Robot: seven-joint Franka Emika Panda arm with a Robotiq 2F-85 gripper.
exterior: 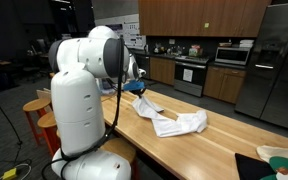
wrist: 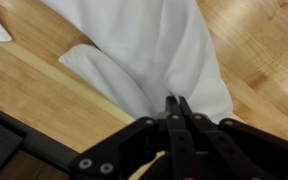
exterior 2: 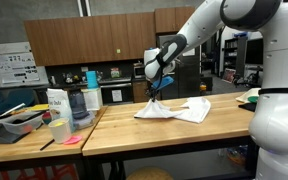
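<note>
A white cloth (exterior: 174, 126) lies spread and rumpled along the wooden table. At its far end a part of the cloth is drawn up in a peak to my gripper (exterior: 138, 92), which is shut on it. In the wrist view, folds of the cloth (wrist: 154, 45) run together at the tips of the gripper. The exact pinch is hidden by the dark fingers. From the other side, the cloth (exterior 2: 192, 110) also shows a raised part under the gripper (exterior 2: 154, 98).
Bare wooden table (exterior: 209, 150) lies in front of the cloth. A black mat (exterior: 252, 167) and a white-and-green cloth bag (exterior: 282, 156) are at the near right. A blue container (exterior 2: 92, 79), a white tub (exterior 2: 59, 129) and other items crowd a side counter. Stools (exterior: 36, 106) stand beside the table.
</note>
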